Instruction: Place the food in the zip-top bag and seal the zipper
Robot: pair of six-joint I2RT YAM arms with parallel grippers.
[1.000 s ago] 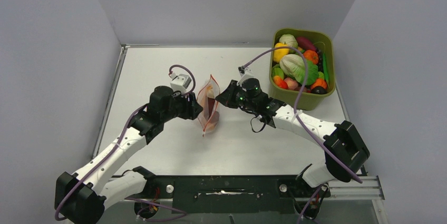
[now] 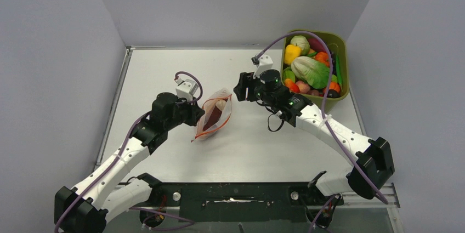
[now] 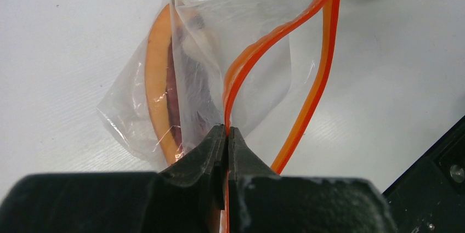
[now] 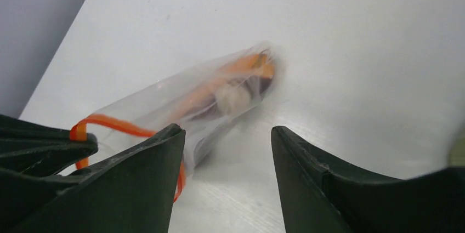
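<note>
A clear zip top bag (image 2: pixel 223 119) with an orange zipper rim (image 3: pixel 263 40) stands mid-table, its mouth apart. Inside it lie an orange-tan curved food item (image 3: pixel 156 77), something dark red and a pale round piece (image 4: pixel 233 97); plastic blurs them. In the left wrist view, my left gripper is shut on one side of the orange rim, the strip running between its fingertips. My right gripper stands open to the right of the bag, with clear space between its fingers and the bag beyond them. From the top, the right gripper (image 2: pixel 239 91) is apart from the bag.
A green bin (image 2: pixel 344 57) full of vegetables and fruit stands at the back right, close to the right arm. White table (image 2: pixel 252 156) lies bare in front of the bag and behind it.
The left gripper has closed on the bag's rim. The right gripper has opened, let go of the other rim and moved up and right. The bag's mouth has turned and widened somewhat.
</note>
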